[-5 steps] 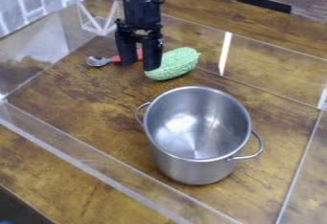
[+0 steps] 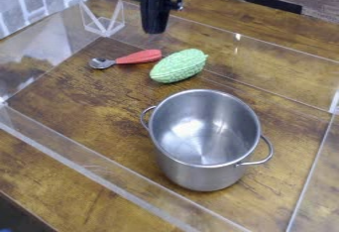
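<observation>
My dark gripper (image 2: 155, 18) is at the top centre, raised above a spoon with a red handle (image 2: 138, 58) and a pale green bumpy vegetable (image 2: 177, 66). I cannot make out whether its fingers are open or shut, or whether anything is between them. The spoon lies on the wooden table just left of the vegetable. A large steel pot (image 2: 205, 142) with two side handles stands empty at the lower middle.
Clear plastic edges border the wooden table (image 2: 79, 137) on the left. Bare wood lies left of the pot and at the right.
My gripper has risen toward the top of the view, away from the spoon and vegetable, which lie where they were. The pot is unchanged.
</observation>
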